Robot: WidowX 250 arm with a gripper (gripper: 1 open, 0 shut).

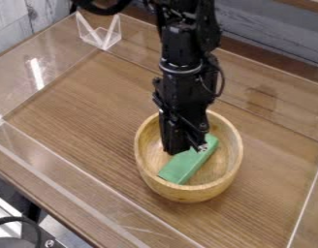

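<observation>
The black robot arm reaches down from the top centre to a yellow bowl [178,190]. Its gripper [174,145] hangs just over the back half of the bowl and looks shut, with nothing visible between its fingers, though they are dark and hard to make out. A green oblong block [185,167] lies in the bowl, slanting from front left to back right, partly below the gripper.
The wooden table [71,136] is clear to the left and right of the bowl. A clear plastic V-shaped piece [101,31] stands at the back left. A dark cable lies at the lower left corner.
</observation>
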